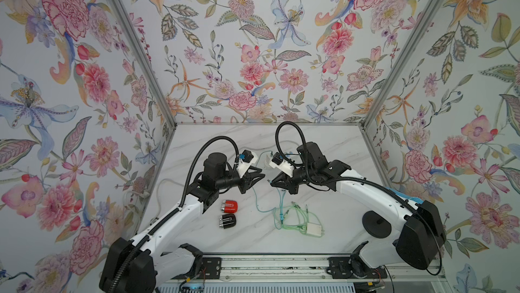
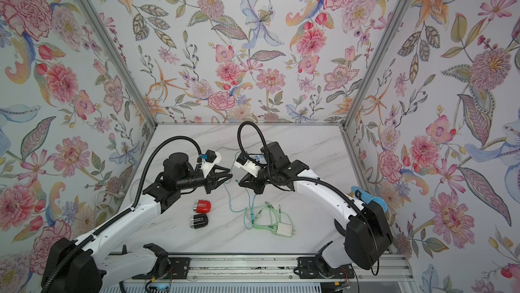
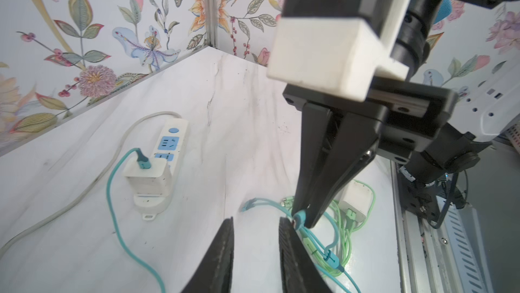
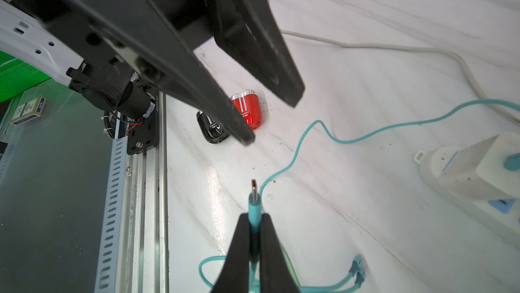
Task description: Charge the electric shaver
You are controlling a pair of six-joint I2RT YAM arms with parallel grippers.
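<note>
A teal cable's plug [image 4: 254, 206], its metal tip pointing up, is pinched between the fingers of my right gripper, which is shut on it. In the left wrist view the same plug [image 3: 299, 218] pokes out of the dark fingertips. Facing it across a small gap, my left gripper is partly open, with nothing between its fingers. The red shaver [image 1: 229, 205] and the black shaver [image 1: 227, 220] lie on the table below the left arm. A second teal connector [image 4: 356, 269] lies loose on the tabletop.
Towards the back stands a power strip [image 3: 178, 130] holding a white charger [image 3: 147, 176] with a teal cable plugged in. Tangled green cables and a pale adapter [image 1: 314, 229] lie at front centre. Bare table surrounds the shavers.
</note>
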